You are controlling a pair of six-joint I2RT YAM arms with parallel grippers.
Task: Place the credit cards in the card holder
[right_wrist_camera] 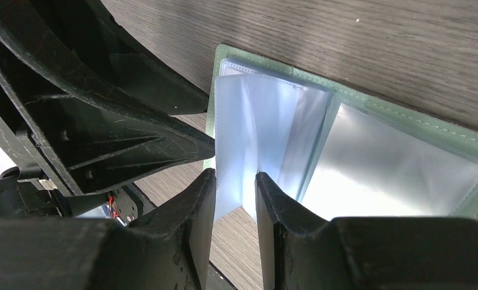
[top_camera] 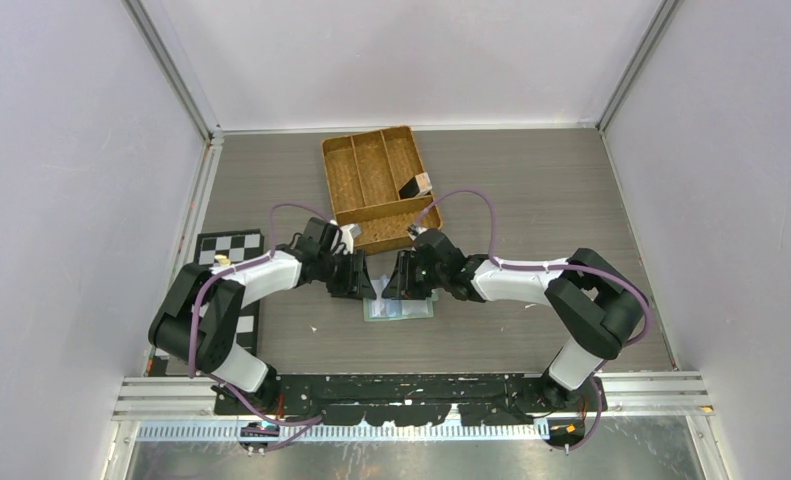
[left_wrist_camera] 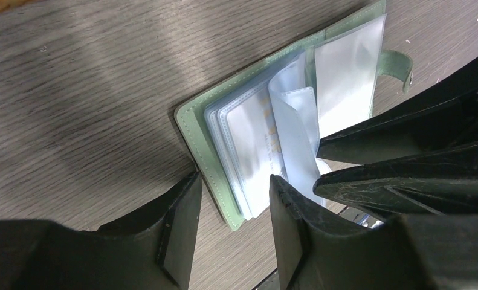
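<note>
The green card holder (left_wrist_camera: 206,145) lies open on the table, showing clear sleeves (right_wrist_camera: 272,139) and a white insert (right_wrist_camera: 381,169). My left gripper is part open over the holder's end, its fingertips at the edge of the sleeve stack. My right gripper is part open at a loose, lifted sleeve flap (left_wrist_camera: 293,133); whether it touches the flap is hard to tell. Both grippers face each other closely in the top view.
A wooden compartment box (top_camera: 356,175) with a small dark object (top_camera: 414,186) sits behind the grippers. A checkered board (top_camera: 229,247) lies at left. The table's right half is clear.
</note>
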